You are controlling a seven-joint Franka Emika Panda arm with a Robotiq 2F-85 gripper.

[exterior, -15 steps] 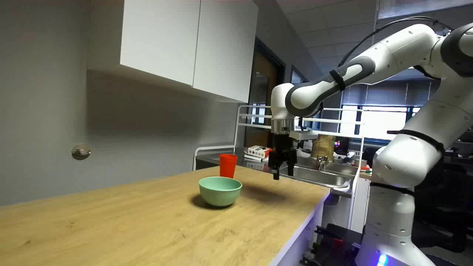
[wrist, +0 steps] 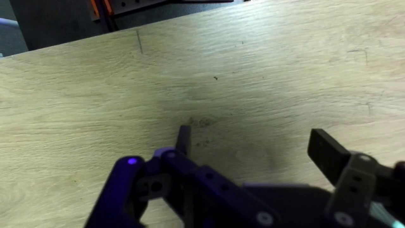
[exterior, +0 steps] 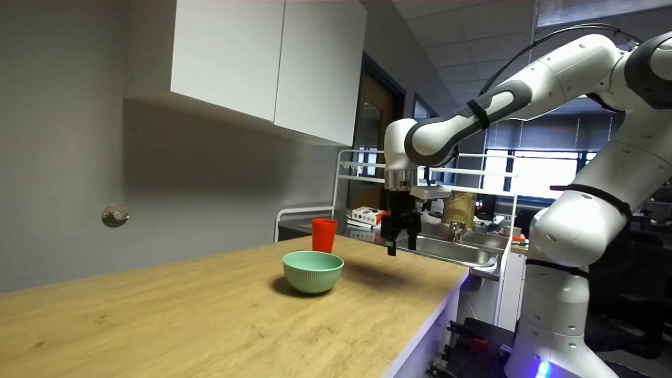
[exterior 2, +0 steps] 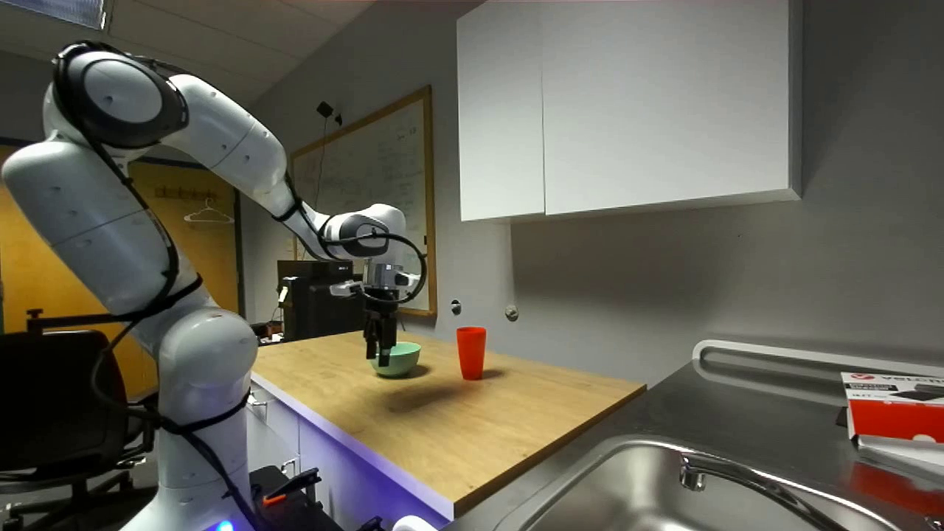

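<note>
A green ribbed bowl (exterior: 313, 272) sits upright on the wooden counter (exterior: 189, 308), and behind it in exterior view 1 stands a red cup (exterior: 324, 235). Both appear in exterior view 2 as well, where the cup (exterior 2: 470, 353) is apart from the bowl (exterior 2: 404, 358). My gripper (exterior: 401, 247) hangs above the counter, to the right of bowl and cup in exterior view 1, fingers pointing down. Seen from the wrist, its fingers (wrist: 329, 155) are spread wide, with only bare wood below them. A sliver of green (wrist: 383, 215) shows at the lower right corner.
White cabinets (exterior: 264, 69) overhang the back of the counter. Beyond its end lie a metal sink (exterior 2: 646, 491) with a faucet (exterior 2: 752, 482) and a red-and-white box (exterior 2: 894, 407). The counter's front edge drops off near my gripper; most of the wood is bare.
</note>
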